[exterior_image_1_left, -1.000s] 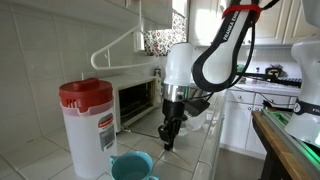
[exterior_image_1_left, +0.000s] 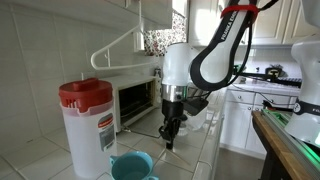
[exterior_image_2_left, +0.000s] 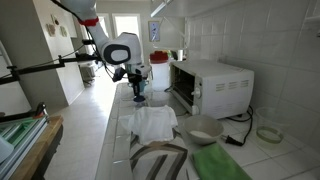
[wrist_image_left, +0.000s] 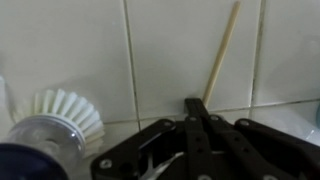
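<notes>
My gripper is shut just above the white tiled counter. A thin pale wooden stick (wrist_image_left: 223, 52) runs away from its fingertips across the tiles in the wrist view. Whether the stick's near end touches the fingers or only lies beneath them, I cannot tell. From the first exterior side, the gripper (exterior_image_1_left: 168, 142) points down close to the counter, right of the teal mug (exterior_image_1_left: 132, 166). A round brush with white bristles (wrist_image_left: 72, 108) stands at lower left in the wrist view.
A red-lidded container (exterior_image_1_left: 90, 128) stands behind the mug. Farther along the counter are a white toaster oven (exterior_image_2_left: 215, 88), a white cloth (exterior_image_2_left: 150, 122), a bowl (exterior_image_2_left: 203, 129) and a green cloth (exterior_image_2_left: 218, 163). The counter's edge runs beside the arm.
The arm and gripper have shifted or turned very slightly, with the fingertips in nearly the same place. The mug and container have not moved.
</notes>
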